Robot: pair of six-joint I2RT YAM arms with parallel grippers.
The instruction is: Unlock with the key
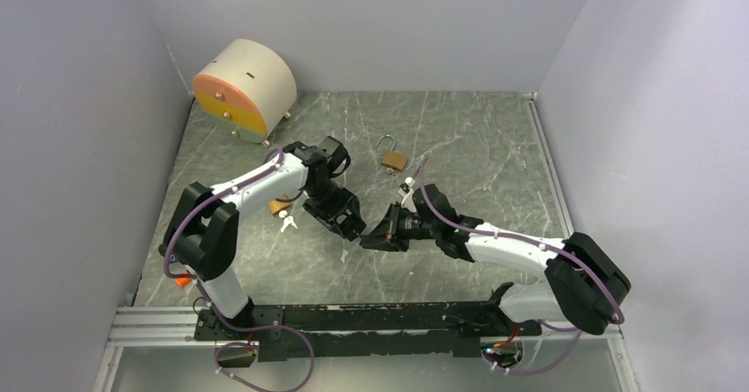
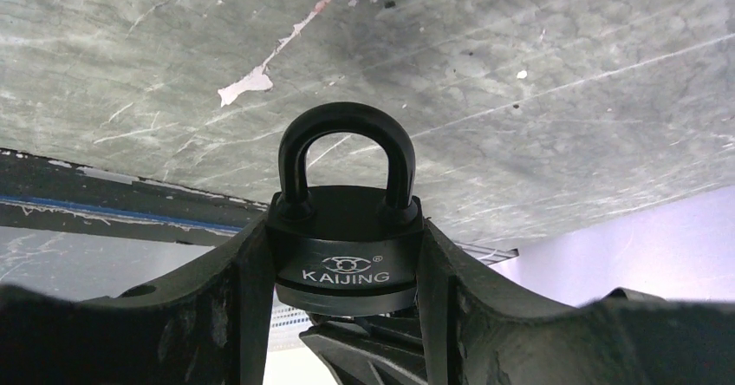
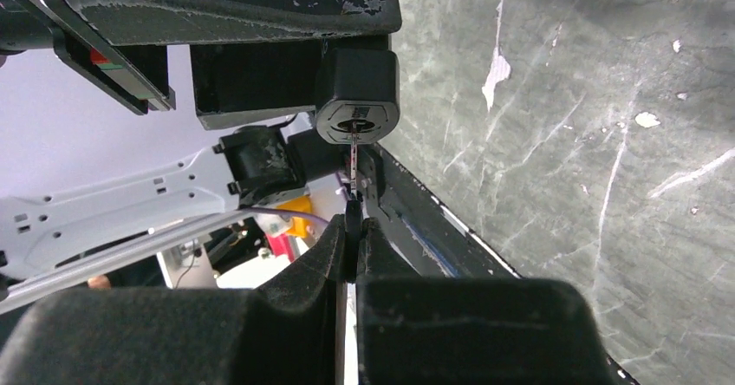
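A black KAIJING padlock [image 2: 345,255] is clamped between the fingers of my left gripper, shackle up and closed. In the right wrist view the lock's keyhole end [image 3: 355,99] faces my right gripper, which is shut on a thin key [image 3: 354,164]. The key's tip is at the keyhole; how far in it sits I cannot tell. From above, the two grippers [image 1: 389,233] meet near the middle front of the table.
A brass padlock [image 1: 394,160] lies open behind the grippers. Another brass lock and keys [image 1: 289,222] lie to the left. A rounded box [image 1: 245,87] stands at back left. The table's right side is clear.
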